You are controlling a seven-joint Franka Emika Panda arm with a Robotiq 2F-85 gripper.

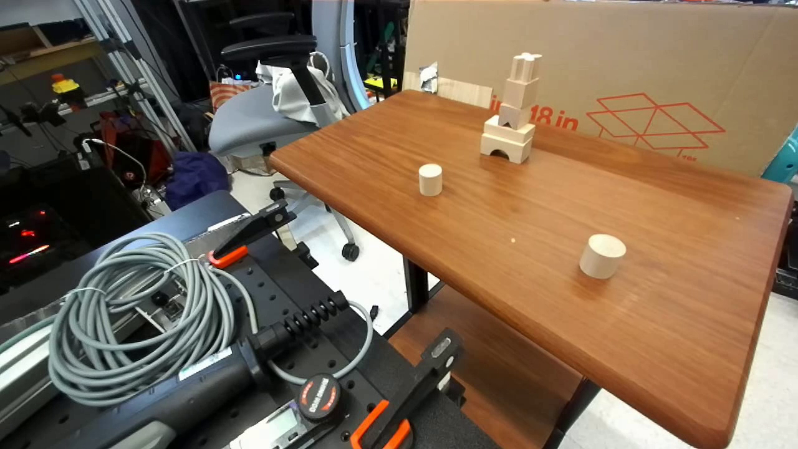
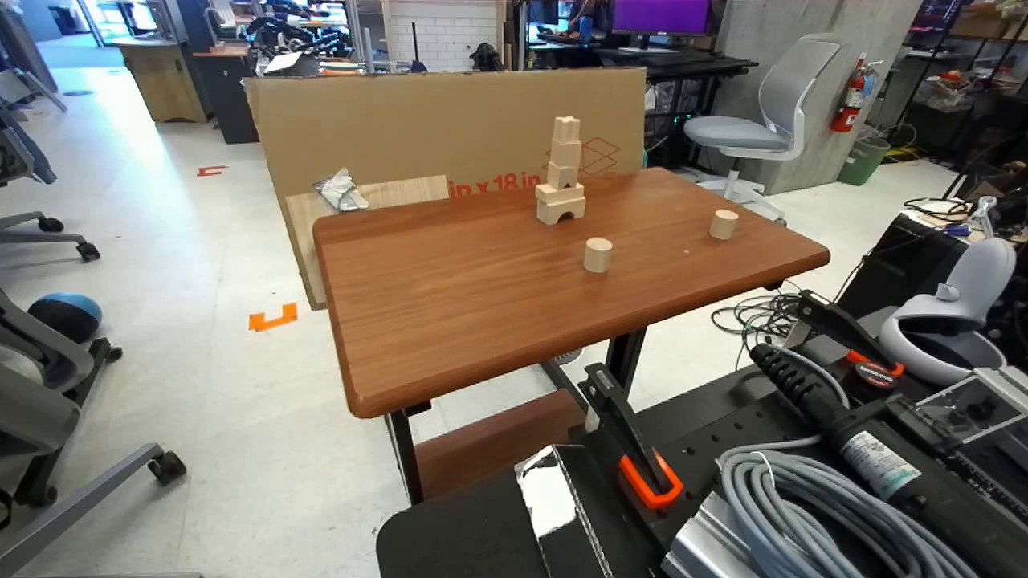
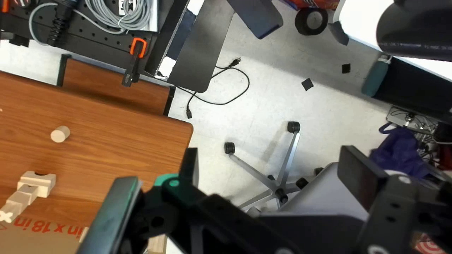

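A tower of pale wooden blocks point(image 1: 509, 143) stands upright on the brown table point(image 1: 673, 337), with an arch block at its base and a notched piece on top. Two short wooden cylinders rest apart from it: one cylinder point(image 1: 431, 180) near the left part of the table, another cylinder point(image 1: 600, 257) towards the right front. In the wrist view my gripper is open, its fingers wide apart with floor and a chair base visible between them. That view also has one cylinder point(image 3: 60, 134) and the tower point(image 3: 36, 184) at far left, away from the fingers. Neither exterior view includes the gripper.
A big cardboard sheet point(image 2: 405, 125) stands along the table's far side. Clamps, a coiled grey cable point(image 1: 142, 314) and a black perforated base lie on the near side. An office chair point(image 1: 258, 120) is past one table end. Much of the tabletop is bare.
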